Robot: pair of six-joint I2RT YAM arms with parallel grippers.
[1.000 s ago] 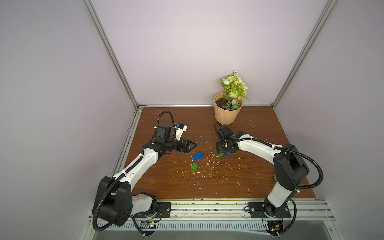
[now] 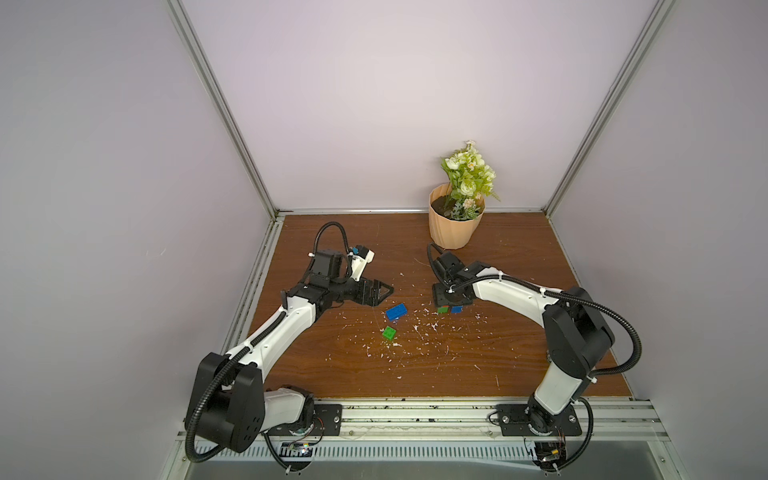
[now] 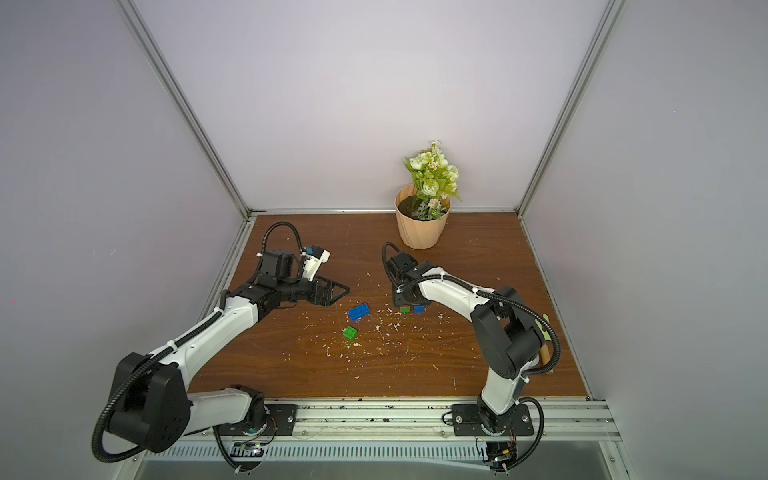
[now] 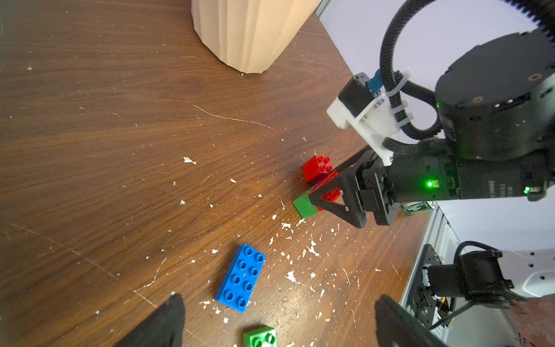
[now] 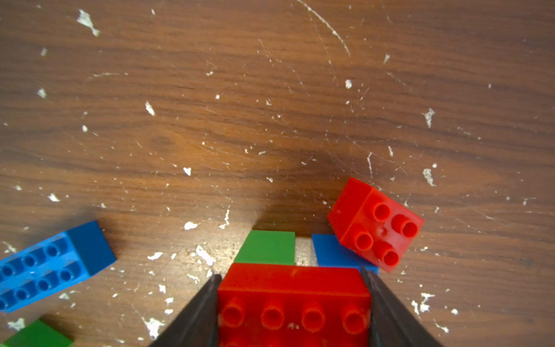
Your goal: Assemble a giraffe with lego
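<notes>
Between the fingers of my right gripper is a long red brick (image 5: 293, 278), both ends meeting the fingers with no gap showing. It lies over a green brick (image 5: 266, 247) and a blue brick (image 5: 330, 251) standing side by side; whether it is pressed onto them cannot be seen. A small red brick (image 5: 375, 228) is tilted against the blue one. My left gripper is open, empty, hanging over the table left of these bricks. Below it lie a flat blue brick (image 4: 241, 277) and a small green brick (image 4: 259, 336).
A flower pot (image 2: 452, 228) stands at the back of the table, behind the right gripper. White flakes litter the wood around the bricks. An object with green (image 3: 545, 326) is partly hidden behind the right arm. The back left of the table is clear.
The right arm has shifted very slightly, and the green brick beneath its gripper appears a touch further right. The left arm and the bricks below it have stayed still.
</notes>
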